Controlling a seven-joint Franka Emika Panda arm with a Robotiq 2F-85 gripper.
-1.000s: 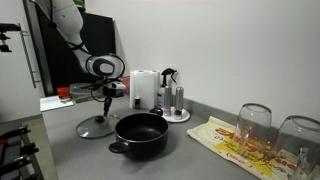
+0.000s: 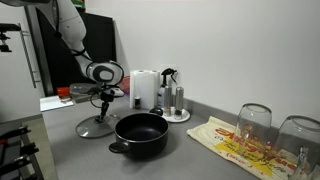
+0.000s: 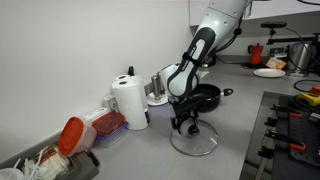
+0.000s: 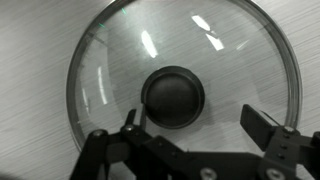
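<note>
A round glass lid with a dark rim lies flat on the grey table, left of a black pot. Its black knob shows large near the middle of the wrist view. My gripper is open over the lid, fingers spread wide. The left finger appears close to the knob's lower left edge, while the right finger is well clear of it, near the rim. In exterior view 2 the gripper hangs low by the knob; contact cannot be made out.
Behind the pot stand a paper towel roll and several bottles on a white tray. Two upturned glasses and a patterned cloth are at the right. A plastic container with a red lid leans at the left of exterior view 2. Table in front of the lid is clear.
The arm has come down a little toward the lid over the last second. Lid and pot stay where they were.
</note>
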